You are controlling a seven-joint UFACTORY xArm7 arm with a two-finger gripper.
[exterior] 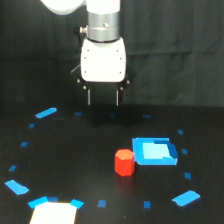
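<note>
My gripper [104,98] hangs high at the back, left of the image centre. Its two thin dark fingers are spread apart, and nothing shows between them. On the black table below and nearer the camera stands a red block [124,162] with a six-sided outline. Just to its right is a blue square tray [140,142] with a pale, light-blue and white inside. The gripper is well clear of both.
Blue flat strips lie at the back left [46,113], left side [16,187] and right side [186,198]. A cream-coloured object [52,213] sits at the front left edge. Small blue marks dot the table. The middle left of the table is bare.
</note>
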